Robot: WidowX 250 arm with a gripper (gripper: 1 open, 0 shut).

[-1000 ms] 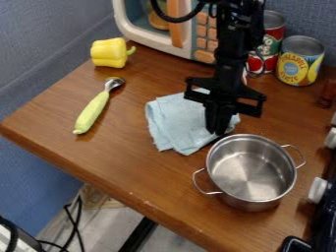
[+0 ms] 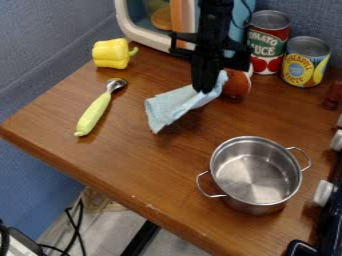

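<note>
The black gripper (image 2: pixel 206 78) is in the middle upper part of the camera view, with a pale blue cloth (image 2: pixel 178 103) hanging from it toward the lower left. A red-brown round object (image 2: pixel 237 87) sits just right of the gripper, partly hidden. A steel pot (image 2: pixel 255 175) stands at the front right.
A yellow pepper (image 2: pixel 114 53) and a green-handled utensil (image 2: pixel 96 112) lie at the left. A tomato can (image 2: pixel 267 42), another can (image 2: pixel 305 61) and a toy oven (image 2: pixel 162 14) line the back. The table's front left (image 2: pixel 134 155) is clear.
The gripper has moved up and back, away from the pot, lifting the cloth with it. The cloth, earlier spread on the table, now hangs bunched from the gripper.
</note>
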